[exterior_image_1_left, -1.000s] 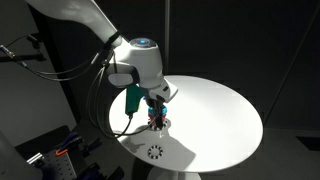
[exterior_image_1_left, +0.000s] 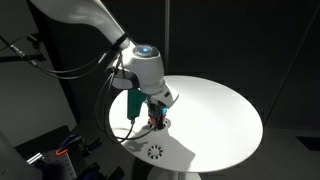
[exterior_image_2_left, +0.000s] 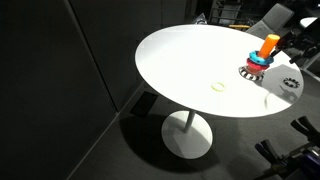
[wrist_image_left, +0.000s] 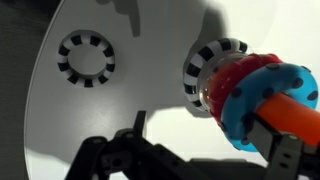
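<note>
A stack of rings stands on the white round table: a black-and-white striped ring (wrist_image_left: 196, 68) at the bottom, a red one with dark dots (wrist_image_left: 228, 78) above, then a blue dotted ring (wrist_image_left: 238, 105). An orange post (exterior_image_2_left: 269, 45) rises from its top. My gripper is open, low over the stack, nothing held. Its right finger (wrist_image_left: 283, 152) overlaps the orange post in the wrist view; whether they touch, I cannot tell. In exterior view 1 the gripper and arm partly hide the stack (exterior_image_1_left: 157, 119).
A second striped ring (wrist_image_left: 86, 58) lies flat apart from the stack. Farther along the white table (exterior_image_2_left: 190, 50) is a pale yellowish ring (exterior_image_2_left: 217, 86). Most of the tabletop is bare. Cables hang beside the arm.
The arm has come down a little over the last second, toward the stack. The stack and the loose striped ring stay in place.
</note>
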